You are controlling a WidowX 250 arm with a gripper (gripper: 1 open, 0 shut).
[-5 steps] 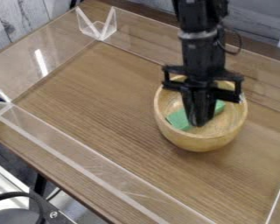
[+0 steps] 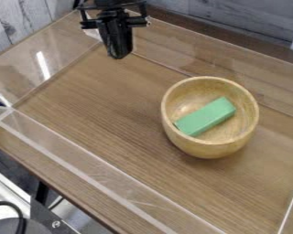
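Note:
My black gripper [image 2: 116, 46] is at the top of the view, left of centre, shut, with nothing showing between its fingers. A round wooden bowl [image 2: 211, 142] stands on the wooden table at the right. A green rectangular block [image 2: 205, 116] lies inside it, set diagonally. The gripper is up and to the left of the bowl, apart from it.
The middle and left of the wooden table [image 2: 100, 146] are clear. A black cable [image 2: 5, 206] shows at the lower left edge. The table's far edge runs across the top.
My gripper has moved from over the bowl up and to the left, away from it. The green block is in view in the bowl.

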